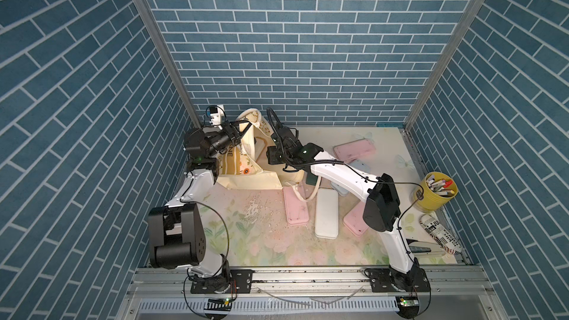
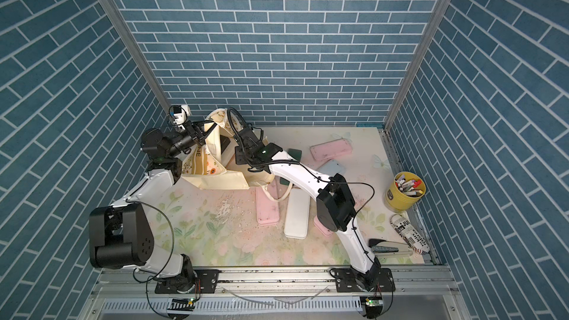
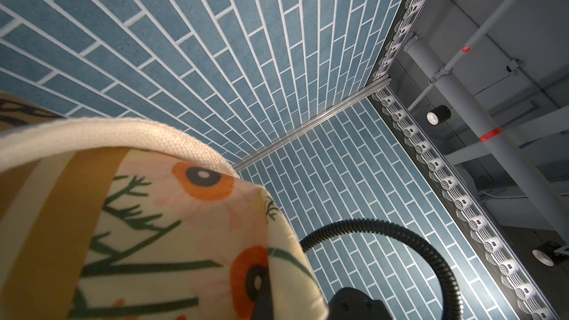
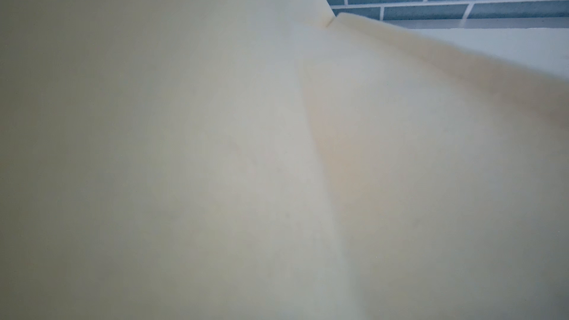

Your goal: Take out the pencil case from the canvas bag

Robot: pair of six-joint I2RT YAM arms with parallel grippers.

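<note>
The cream canvas bag (image 1: 249,179), with floral print and straps, stands open on the table's left half. My left gripper (image 1: 246,125) is shut at its raised upper edge, on the cloth. In the left wrist view the printed cloth (image 3: 154,231) covers much of the frame. My right gripper (image 1: 271,151) reaches into the bag's mouth from the right; its fingers are hidden, and the right wrist view shows mostly blurred cream lining (image 4: 177,142). Behind it in the bag, cases (image 2: 223,144) show only partly.
Pink cases (image 1: 352,151), a white case (image 1: 326,213) and other cases lie around the bag. A yellow pen cup (image 1: 433,200) and a printed pouch (image 1: 438,234) are at the right. The front table strip is mostly clear.
</note>
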